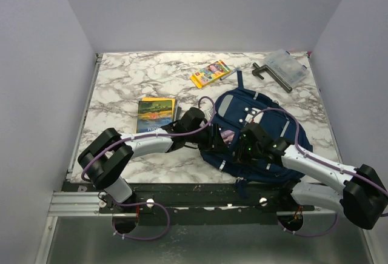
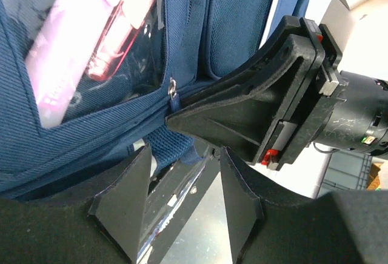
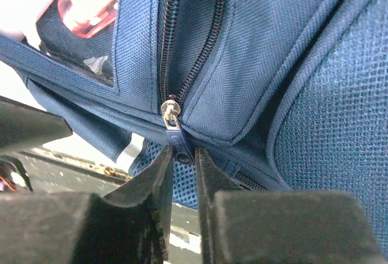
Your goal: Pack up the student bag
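The navy backpack [image 1: 273, 112] lies on the marble table, pink items [image 2: 66, 52] in a pocket. In the left wrist view my left gripper has its fingers apart near the pocket edge, just by a zipper pull. In the right wrist view my right gripper has its fingers at the dark tab of the metal zipper pull [image 3: 173, 125]; whether it grips the tab is unclear.
Books [image 1: 154, 114] lie left of the bag, a yellow pack [image 1: 209, 73] behind it, a clear case [image 1: 285, 67] and dark bracket at the back right. The table's left part has books on it.
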